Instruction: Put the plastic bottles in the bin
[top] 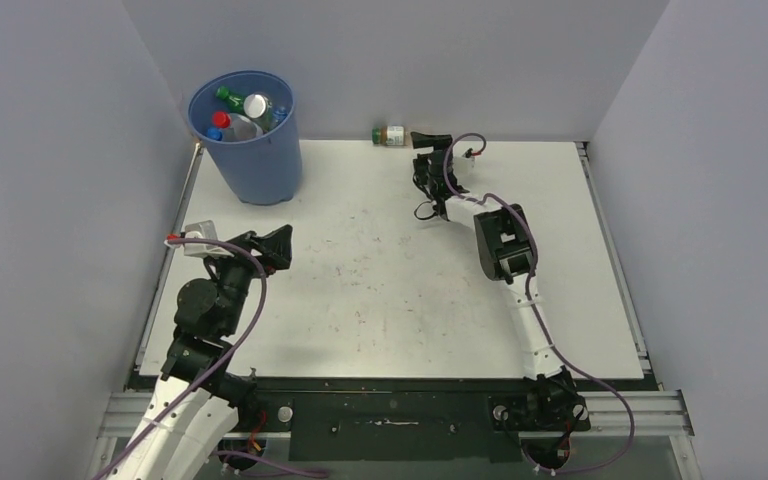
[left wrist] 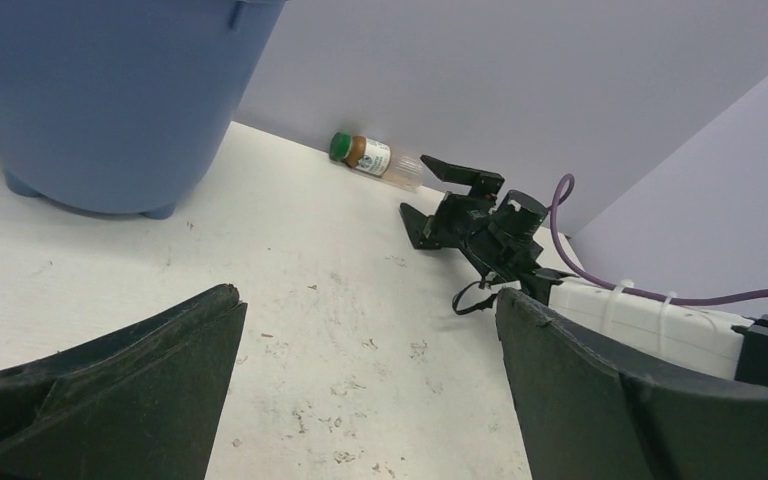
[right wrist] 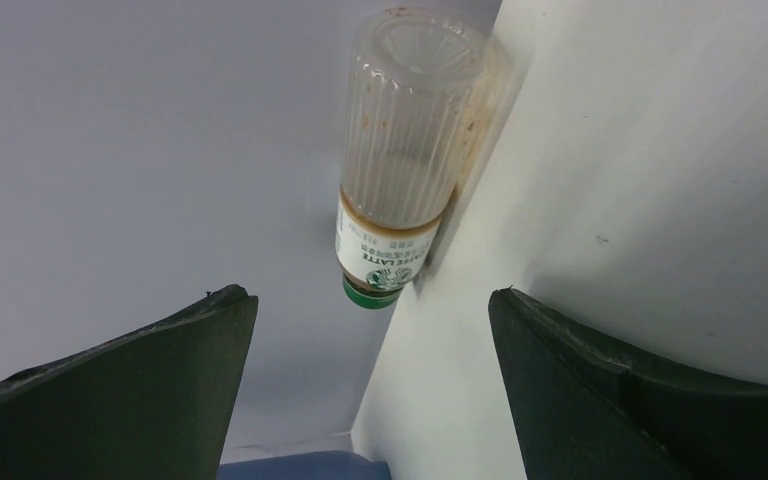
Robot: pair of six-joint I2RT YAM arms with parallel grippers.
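A clear plastic bottle with a label and green cap (top: pixel 388 136) lies against the back wall; the right wrist view shows it (right wrist: pixel 392 150) between and beyond the open fingers of my right gripper (top: pixel 424 148), which is low at the table's back edge beside it. My left gripper (top: pixel 276 250) is open and empty over the left front of the table, facing the back. The blue bin (top: pixel 250 170) stands at the back left, holding several bottles, among them green, red-capped and blue-capped ones.
Grey walls enclose the white table (top: pixel 370 270) at back and sides. Its middle is clear. The right arm stretches across the right half.
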